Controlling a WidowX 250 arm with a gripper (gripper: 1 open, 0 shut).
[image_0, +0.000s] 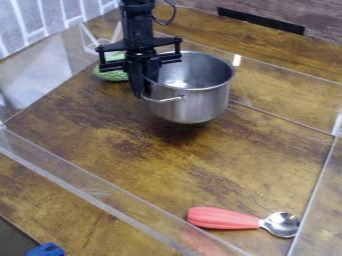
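A steel pot (193, 100) sits in the upper middle of the camera view, with my gripper (144, 82) at its left side, reaching down at the rim. Whether the fingers are closed on the rim is hard to tell. A green object (111, 69) lies behind the gripper at the left, partly hidden by it.
A spoon with a pink handle (225, 218) lies at the lower right. A blue object (46, 249) is at the bottom left corner. Clear plastic walls border the wooden surface (147, 170), whose middle and left are clear.
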